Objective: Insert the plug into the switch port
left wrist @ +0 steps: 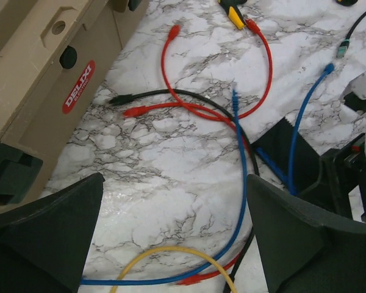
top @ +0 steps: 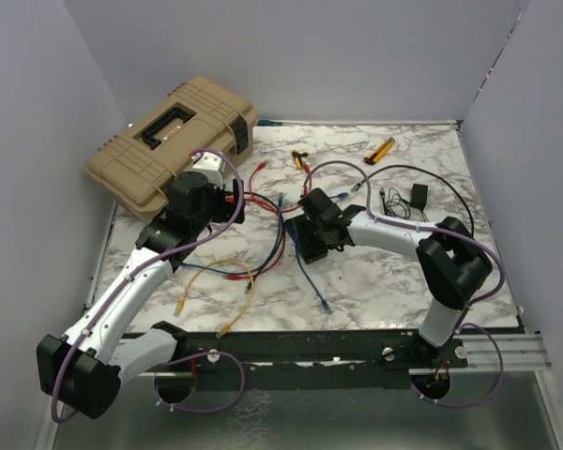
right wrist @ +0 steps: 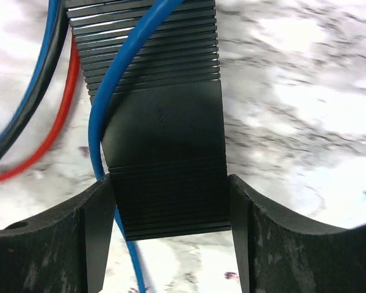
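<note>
The black switch (right wrist: pixel 165 122), a ribbed box, is held in my right gripper, shut on its near end, around the centre of the table. A blue cable (right wrist: pixel 128 49) runs across and along it, and its ports are not visible. My left gripper hangs open at the left, beside the case, with nothing between its fingers; the loose cables lie below and beyond it. Blue plugs (left wrist: pixel 328 68) and red plugs (left wrist: pixel 174 32) show at cable ends on the marble surface.
A tan case (top: pixel 174 141) fills the back left. Tools (top: pixel 380 150), a black adapter (top: pixel 418 195) and a yellow cable (top: pixel 244 295) also lie on the table (top: pixel 375 300). The front right is mostly clear.
</note>
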